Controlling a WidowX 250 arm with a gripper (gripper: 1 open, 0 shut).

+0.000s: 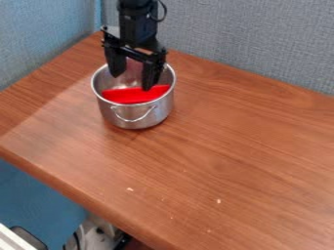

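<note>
A steel pot (133, 111) with a thin wire handle stands on the wooden table toward the upper left. A red object (137, 95) lies inside it. My black gripper (132, 76) is open, its two fingers reaching down into the top of the pot above the red object. Whether a fingertip touches the red object I cannot tell.
The wooden table (229, 166) is clear to the right and in front of the pot. Grey padded walls (248, 39) stand behind and at the left. The table's left front edge drops to a blue floor (33, 200).
</note>
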